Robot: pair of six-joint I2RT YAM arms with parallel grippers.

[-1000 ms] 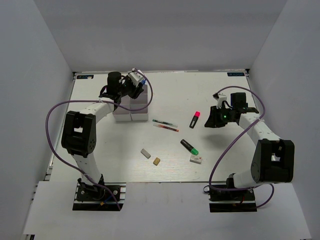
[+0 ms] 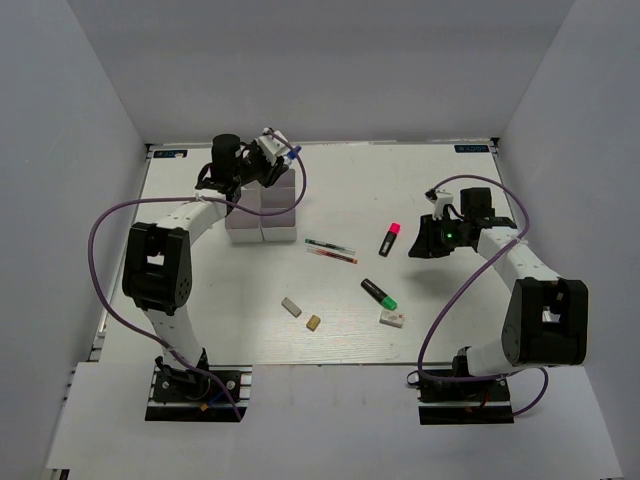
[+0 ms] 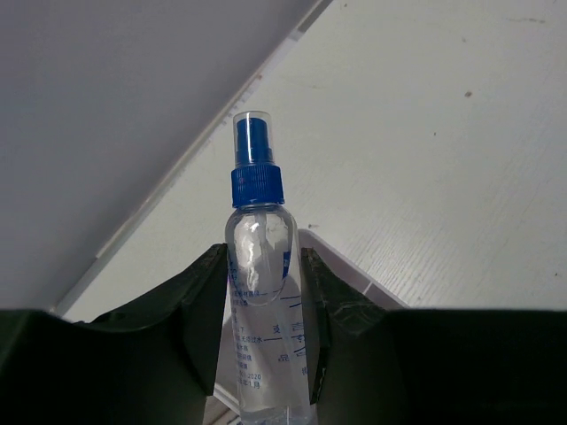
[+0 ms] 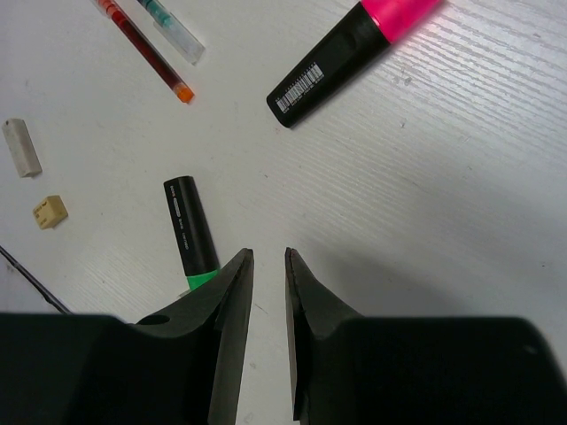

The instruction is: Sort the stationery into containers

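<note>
My left gripper is shut on a clear spray bottle with a blue cap, raised above the white divided container. My right gripper is part open and empty over the table's right side. Below it lie a black-and-pink marker, a black-and-green marker, a red pen and a teal pen. A grey block, a tan block and a white block lie nearer the front.
The table is clear at the back right and front left. Walls border both sides and the back; cables loop over both arms.
My left gripper has risen slightly toward the back with the bottle. The right arm is nearly unchanged.
</note>
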